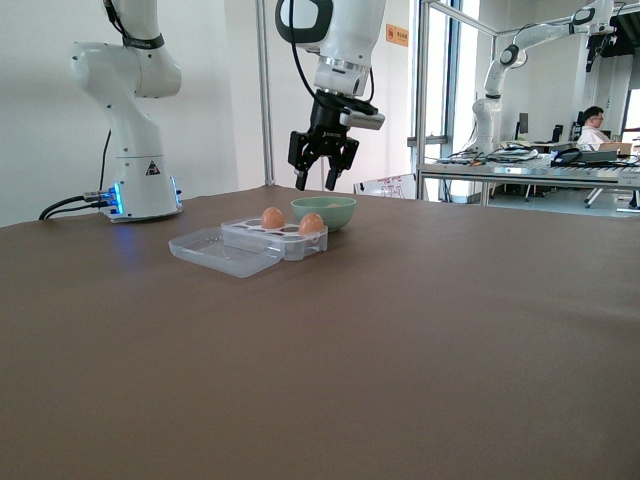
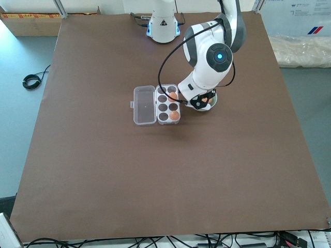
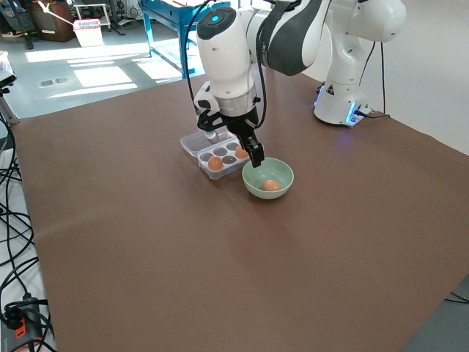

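Note:
My black gripper hangs open above the green bowl, with nothing visible between its fingers; in the right view it reaches the bowl's far rim. An egg lies in the bowl. Beside the bowl, the clear egg carton lies with its lid open, holding two eggs and several empty holes. In the left view the arm hides most of the bowl and gripper.
My white arm base stands at the back of the brown table. The front and middle of the table are clear. Cables run along a table edge.

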